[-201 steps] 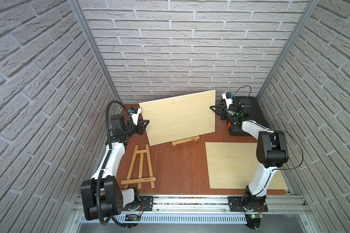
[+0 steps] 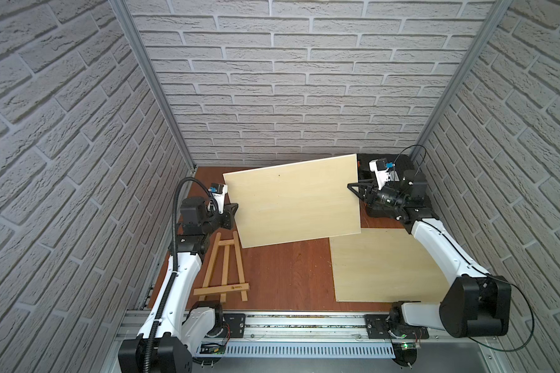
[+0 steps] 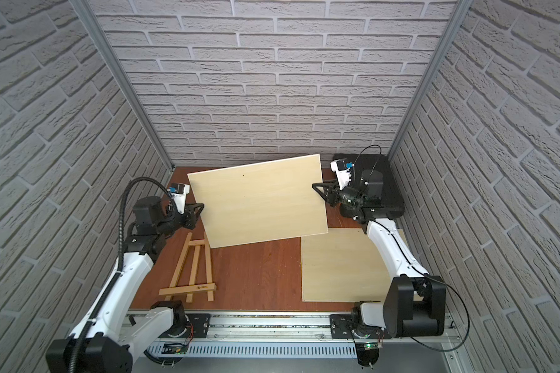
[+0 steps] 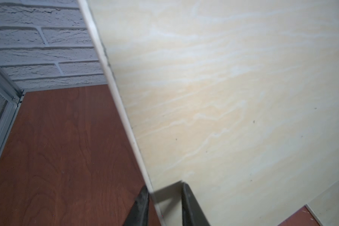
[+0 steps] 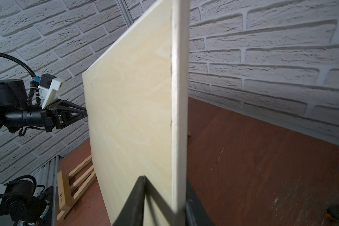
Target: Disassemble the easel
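A large pale plywood board (image 2: 295, 202) hangs tilted in the air between my two arms, its right end higher. My left gripper (image 2: 232, 210) is shut on the board's left edge; the fingers (image 4: 194, 207) straddle that edge in the left wrist view. At the opposite edge, my right gripper (image 2: 356, 188) is shut on the board too, with one finger (image 5: 136, 199) across its face in the right wrist view. A small wooden easel frame (image 2: 224, 267) lies on the table at left front. Whatever is behind the board is hidden in both top views.
A second pale board (image 2: 379, 267) lies flat at the table's front right, partly under my right arm. Behind that arm stands a black container (image 3: 393, 189) at the back right. Bare brown table (image 2: 286, 276) shows between the easel frame and the flat board.
The board has come forward with both grippers and shifted slightly right. The wooden ledge seen below it earlier is now covered. Both arms have folded back toward the front.
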